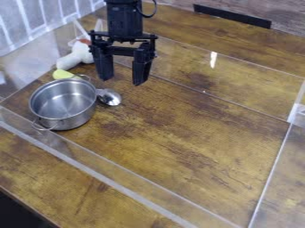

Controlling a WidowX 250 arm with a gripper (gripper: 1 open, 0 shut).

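My black gripper (123,69) hangs at the upper middle, open, with nothing visible between its fingers, above and behind a steel pot (62,105) on the wooden table (197,134). A small silver spoon-like item (109,97) lies just right of the pot. Behind the pot is a yellow-green object (63,75). A white plush-like item (71,55) lies at the upper left, partly hidden by the arm.
Clear barriers run along the table's sides and front, with a white-edged panel (291,169) at the right. The middle and right of the table are otherwise clear.
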